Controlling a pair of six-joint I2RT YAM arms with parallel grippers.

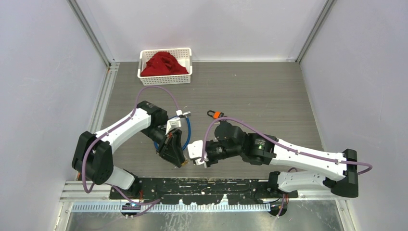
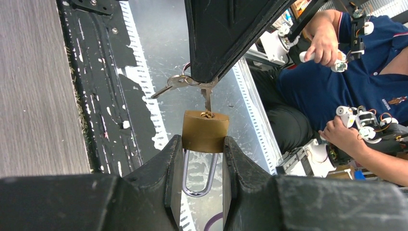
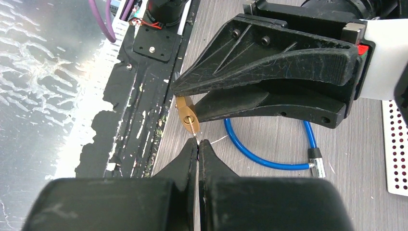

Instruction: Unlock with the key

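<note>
A brass padlock with its steel shackle sits between the fingertips of my left gripper, which is shut on it; the same padlock [image 3: 186,115] shows in the right wrist view. My right gripper is shut on a key [image 2: 207,98], whose blade points into the padlock's keyhole. A key ring with a second key [image 2: 171,84] hangs by the right fingertip. In the top view both grippers meet near the front centre of the table.
A blue cable loop [image 3: 260,161] lies under the left arm. An orange-and-black object [image 1: 216,114] rests mid-table. A white basket [image 1: 164,81] with red cloth stands at the back. The table's rear and right are mostly clear.
</note>
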